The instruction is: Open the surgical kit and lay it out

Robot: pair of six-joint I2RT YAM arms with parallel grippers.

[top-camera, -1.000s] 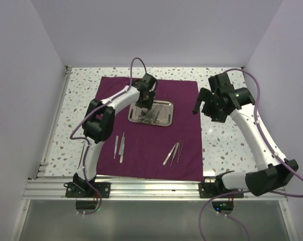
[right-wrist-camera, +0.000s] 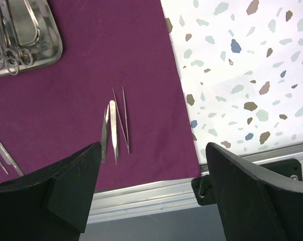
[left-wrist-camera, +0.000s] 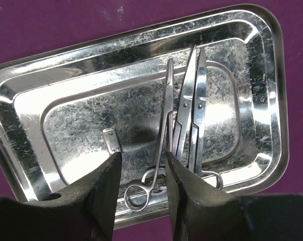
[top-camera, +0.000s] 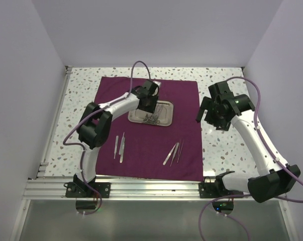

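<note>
A steel tray (left-wrist-camera: 262,100) holds several scissor-like instruments (left-wrist-camera: 186,110) with ring handles and a small flat piece (left-wrist-camera: 111,138) left of them. My left gripper hangs over the tray, its fingers apart, above the instruments' handle end, with nothing seen held. Instruments lie on the purple cloth (top-camera: 146,150) in two groups: slim tools (top-camera: 116,145) at front left and tweezer-like tools (right-wrist-camera: 113,125) at front right. My right gripper stands open over the right side, nothing between its fingers.
Speckled table surface (top-camera: 73,125) surrounds the cloth, with metal rails along the front. The cloth's middle front, between the two tool groups, is bare.
My left gripper has moved slightly right and toward the front over the tray. The right arm has shifted a little toward the front.
</note>
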